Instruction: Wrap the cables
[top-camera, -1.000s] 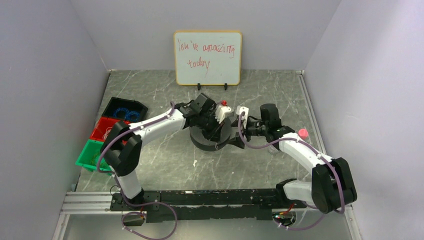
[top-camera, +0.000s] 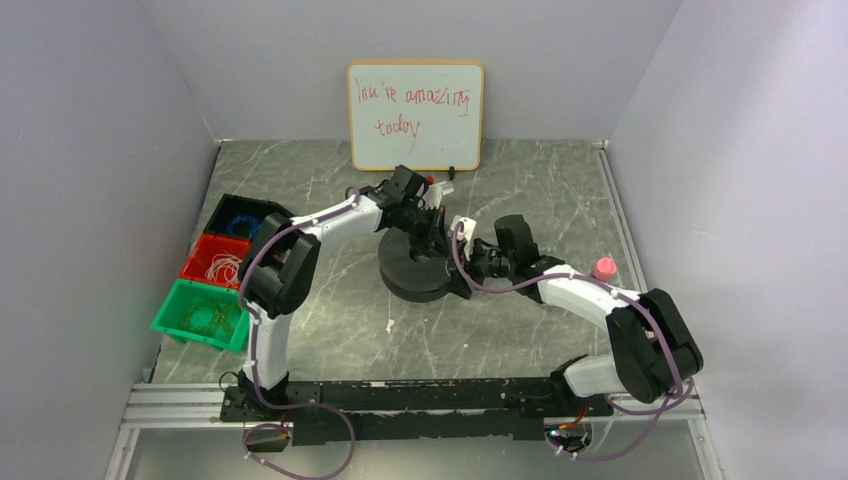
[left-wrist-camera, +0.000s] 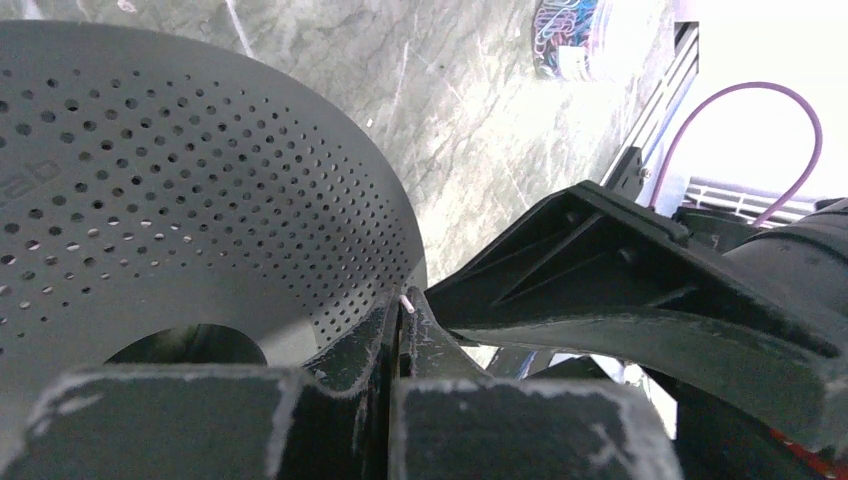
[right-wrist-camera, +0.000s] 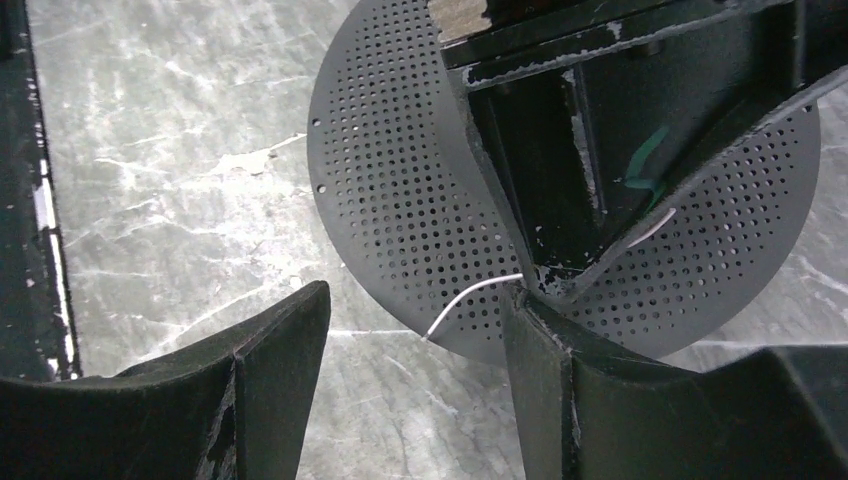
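My left gripper is shut, and a short bit of white cable (left-wrist-camera: 407, 303) shows at its fingertips. In the right wrist view that white cable (right-wrist-camera: 465, 292) stretches out on both sides of the left gripper's tip, above the perforated round dark stand (right-wrist-camera: 400, 235). My right gripper stands open, its fingers to either side of the cable's loose end, with the left gripper's tip close to its right finger. From above, both grippers meet over the right part of the stand (top-camera: 405, 285); the cable itself is hard to make out there.
At the left stand a black bin (top-camera: 215, 225) with blue cable, a red bin (top-camera: 193, 268) with white cable and a green bin (top-camera: 168, 318) with green cable. A whiteboard (top-camera: 416, 150) stands behind, a pink object (top-camera: 604, 268) at the right. The front table is mostly clear.
My right gripper has moved left, up to the left gripper. The left arm has shifted, its gripper now slightly farther back. A cable loop seen below the left gripper is no longer plain from above.
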